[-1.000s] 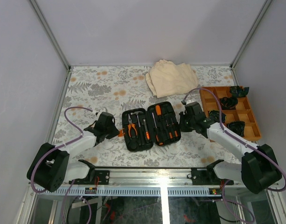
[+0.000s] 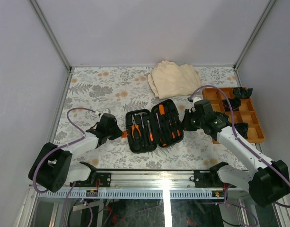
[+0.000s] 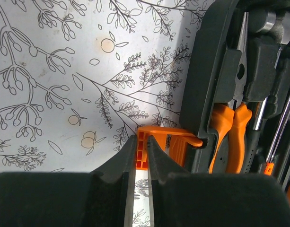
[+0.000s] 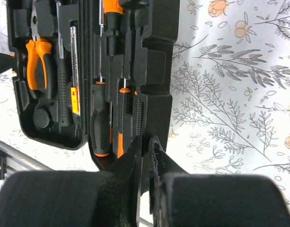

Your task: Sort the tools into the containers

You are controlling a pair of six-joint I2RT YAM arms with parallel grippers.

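The black tool case (image 2: pixel 141 150) lies spread open mid-table, filled with orange-and-black tools. Its left half holds pliers (image 3: pixel 237 137) and several slim tools; screwdrivers (image 4: pixel 100 120) sit in the right half. At the case's left side, my left gripper is shut, with the thin orange handle (image 3: pixel 171 131) between its fingertips. On the opposite side, my right gripper is shut on the outer black edge of the right half (image 4: pixel 156 106). The fingers cover part of that edge.
A wooden compartment tray (image 2: pixel 249 118) stands at the right, with black bundles (image 2: pixel 242 92) in some compartments, partly behind my right arm. A folded beige cloth (image 2: pixel 174 79) lies at the back. The patterned table (image 2: pixel 97 87) is clear at back left.
The case and both grippers have shifted slightly to the right, and the right half's far edge sits a little farther back. My right arm's elbow has swung outward to the right.
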